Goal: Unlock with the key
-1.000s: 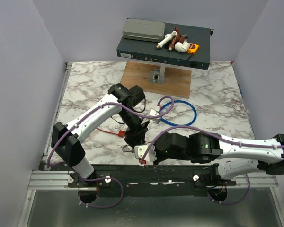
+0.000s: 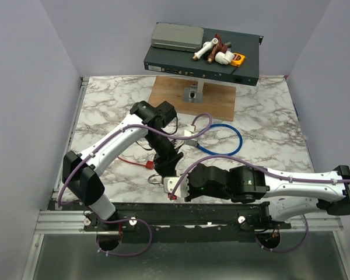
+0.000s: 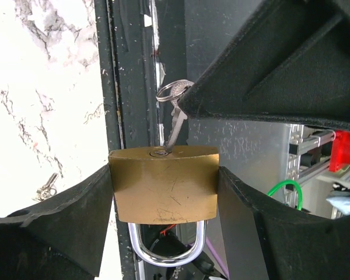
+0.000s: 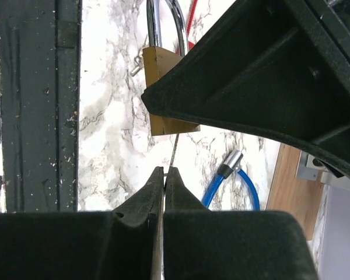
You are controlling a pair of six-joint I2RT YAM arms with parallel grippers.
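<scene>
A brass padlock with a steel shackle is held in my left gripper, which is shut on its body; in the left wrist view the keyhole faces up. My right gripper is shut on a small thin key with a ring. The key's blade points at the padlock, its tip at or just beside the keyhole. Whether the tip has entered cannot be told. In the right wrist view the blade meets the edge of the padlock, with the left gripper's black finger partly covering the body.
Underneath is a marble-patterned table with a dark front edge. A blue cable and a red cable lie behind the grippers. A raised dark shelf at the back carries several items. The table's right side is clear.
In the top view both grippers have shifted slightly, the right one a little to the left. The left arm's purple cable has swung a bit. Nothing has visibly been let go.
</scene>
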